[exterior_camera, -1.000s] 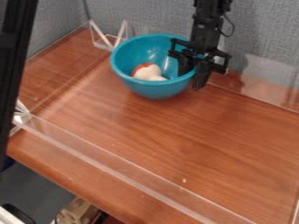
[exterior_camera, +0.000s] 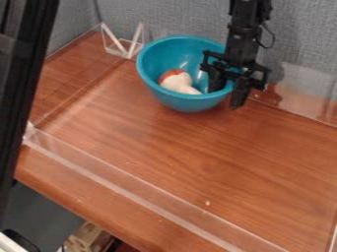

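Observation:
A turquoise bowl stands at the back of the wooden table. Inside it lies a whitish object with a red-orange part, its exact shape unclear. The black gripper is at the bowl's right side, reaching over and into that side. Whether its fingers are open or shut, or hold anything, is hard to tell against the dark parts.
A clear plastic bracket stands left of the bowl by the grey wall. A clear plastic edge runs along the table's front. A dark post fills the left edge. The front and right of the table are clear.
The gripper has moved slightly right and down along the bowl's right side. The bowl has shifted a little to the right with it.

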